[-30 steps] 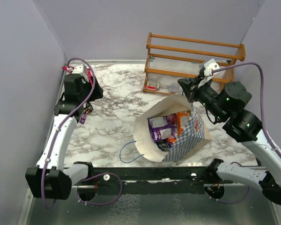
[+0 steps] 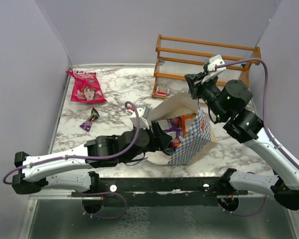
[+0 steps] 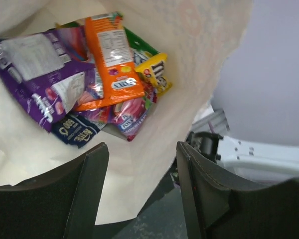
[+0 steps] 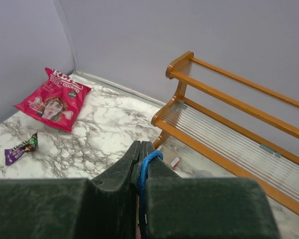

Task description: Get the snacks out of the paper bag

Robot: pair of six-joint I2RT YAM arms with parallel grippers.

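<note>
The paper bag (image 2: 192,147) lies open in the middle right, holding several snack packs, including a purple pack (image 3: 40,74) and an orange pack (image 3: 114,59). My left gripper (image 2: 159,137) is over the bag's mouth; in the left wrist view its fingers stand apart above the packs, empty. My right gripper is shut on the bag's blue handle, lifting the bag's side. A red bag (image 2: 87,87) and a small purple pack (image 2: 89,119) lie on the table at the left.
A wooden rack (image 2: 207,55) stands at the back right. The marble table (image 2: 122,84) is clear at the back centre. Grey walls border the table.
My left gripper has swung from the table's left side to over the bag. The right arm and bag moved slightly left from a second ago.
</note>
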